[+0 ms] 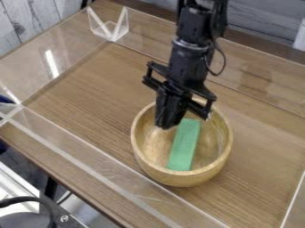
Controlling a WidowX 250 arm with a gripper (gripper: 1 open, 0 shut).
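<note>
A cream round bowl [155, 156] stands on the wooden table at centre right, with a green rectangular block [184, 144] lying inside it. The black arm reaches down from the top, and its gripper [169, 112] hangs over the bowl's back part, above and left of the block's upper end. The gripper appears shut, with nothing visible between its fingers, though the dark fingertips are hard to make out.
A small clear wedge-shaped container [109, 23] sits at the back left. The wooden table [78, 107] is clear left of the bowl and to its right. Black cables lie at the bottom left.
</note>
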